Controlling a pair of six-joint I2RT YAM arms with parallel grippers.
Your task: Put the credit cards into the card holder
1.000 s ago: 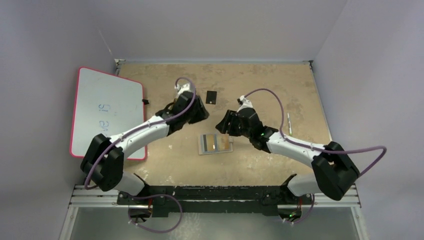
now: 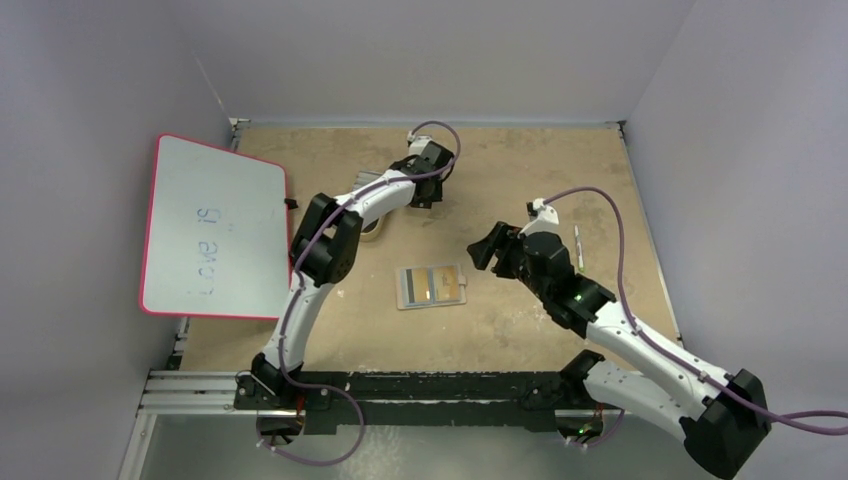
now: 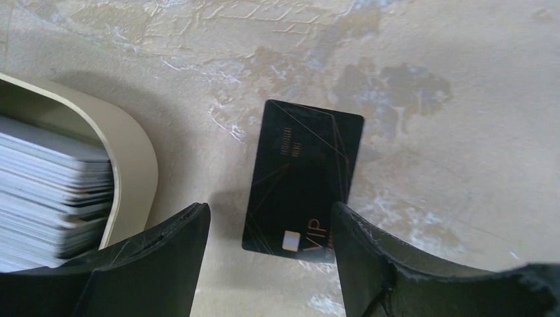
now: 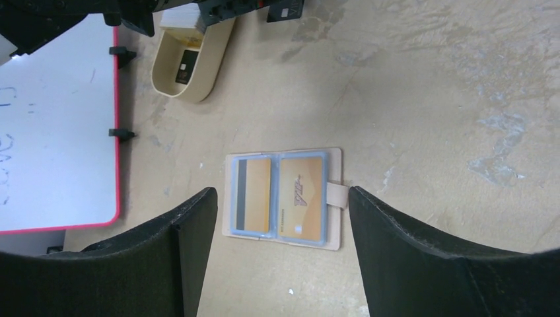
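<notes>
A black VIP card (image 3: 302,178) lies flat on the table in the left wrist view. My left gripper is open above its lower end, one finger on each side in that view; whether the fingers touch the table I cannot tell. In the top view the left arm mostly covers that card. The card holder (image 2: 432,306) lies open on the table, with a gold card (image 4: 300,198) in its right pocket and a gold card with a dark stripe (image 4: 253,196) in its left. To its right my right gripper (image 2: 480,258) hovers, open and empty.
A beige bin (image 4: 210,66) with a stack of white cards and a dark card inside stands left of the black card. A whiteboard (image 2: 215,230) fills the left side. A pen (image 2: 579,248) lies at the right. The table's back right is clear.
My left gripper has moved up and right in the top view, from beside the black card to over it. The right gripper has shifted right, away from the card holder.
</notes>
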